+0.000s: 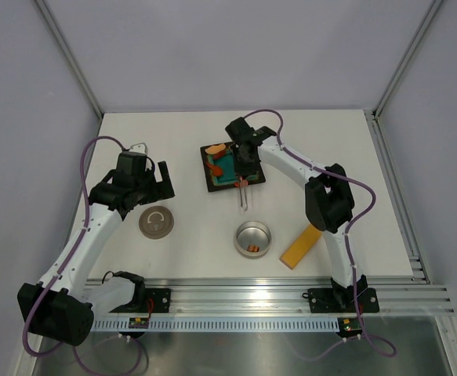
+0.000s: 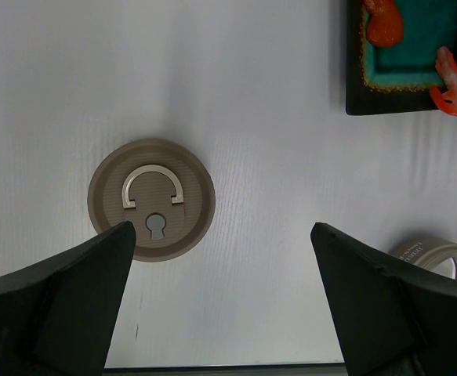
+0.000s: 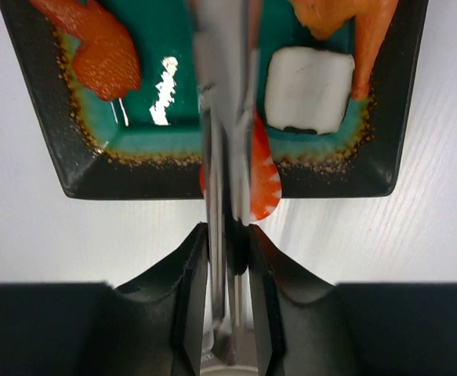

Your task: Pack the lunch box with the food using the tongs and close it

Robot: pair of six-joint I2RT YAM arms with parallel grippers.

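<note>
A dark food tray (image 1: pixel 212 184) with turquoise inside holds shrimp, a white block (image 3: pixel 306 90) and orange pieces. Above it, my right gripper is partly closed around long metal tongs (image 1: pixel 243 196), which point toward the front; whether it grips them firmly is unclear. A steel round container (image 1: pixel 244 252) with orange pieces stands below the tray. Its brown lid (image 2: pixel 110 196) lies at left, below and ahead of my open left gripper.
A yellow rectangular case (image 1: pixel 301 249) lies at the front right, beside the right arm. The table (image 1: pixel 330 133) is clear at the back and between lid and tray.
</note>
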